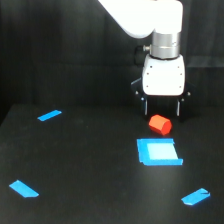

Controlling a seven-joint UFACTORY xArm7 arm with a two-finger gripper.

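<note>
My white gripper (162, 108) points downward at the right of the camera view. Its dark fingers (180, 106) stand wide apart, so it is open. A small red block (159, 125) lies on the dark table just below the fingertips, a little left of the middle of the gap in this view. Whether the fingers reach down around it or stay behind it, I cannot tell. In front of the block is a white square (161, 151) bordered with blue tape.
Blue tape strips lie on the black table at the back left (49, 115), front left (23, 188) and front right (195, 197). Clear table spreads across the left and middle. A dark curtain (60, 50) hangs behind.
</note>
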